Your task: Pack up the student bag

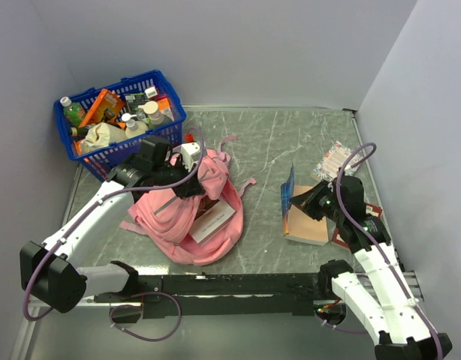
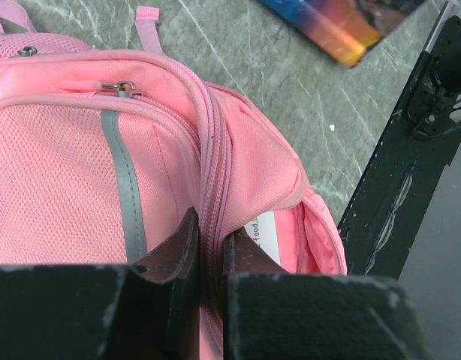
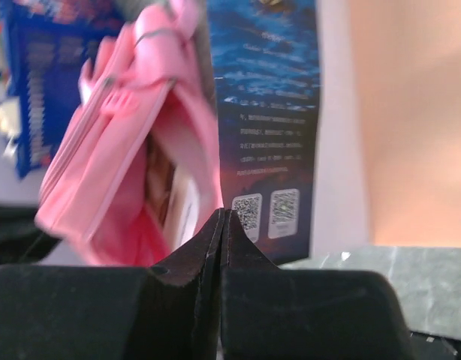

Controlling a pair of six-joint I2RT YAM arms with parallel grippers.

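Observation:
The pink bag point(image 1: 167, 217) lies with its mouth facing right, a white-and-brown box-like item point(image 1: 212, 220) inside. My left gripper is shut on the bag's zippered edge point(image 2: 215, 161). To the right on the table is a thick book, its blue cover point(image 1: 287, 196) standing up and its tan inner page point(image 1: 307, 225) exposed. My right gripper point(image 1: 296, 201) is at the raised cover; its fingers are shut and nothing shows between them. In the right wrist view, the cover's printed face point(image 3: 268, 142) with two codes stands just beyond the fingertips point(image 3: 229, 225).
A blue basket point(image 1: 174, 112) of bottles and boxes stands behind the left arm. A patterned booklet point(image 1: 332, 160) and a red-edged book point(image 1: 373, 211) lie near the right wall, partly behind the right arm. Bare table separates bag and book.

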